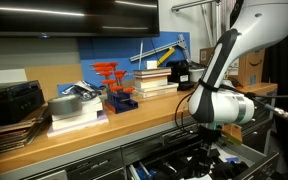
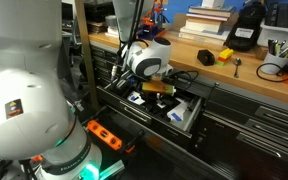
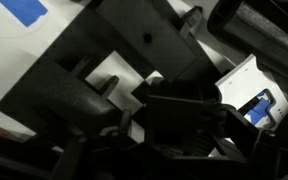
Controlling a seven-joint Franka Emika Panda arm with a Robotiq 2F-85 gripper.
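Observation:
My gripper [image 2: 162, 100] points down into an open drawer [image 2: 197, 115] below the bench, among dark objects. In exterior view 1 its fingertips are lost against the dark contents near the drawer. The wrist view is dim: a black blocky object [image 3: 144, 35] and a thick black piece [image 3: 59, 95] fill the middle and lower part, close below the camera. The gripper's fingers merge with these dark shapes, so how far apart they stand and whether anything lies between them cannot be made out. A white piece with blue tape [image 3: 256, 105] lies at the right.
The wooden bench top [image 1: 134, 122] runs above the drawers, carrying a round silver-grey object, red-orange-handled tools in a blue rack and stacked books [image 1: 154, 82]. A black cylinder [image 3: 267, 35] shows at the wrist view's upper right. The drawer's walls stand close round the gripper.

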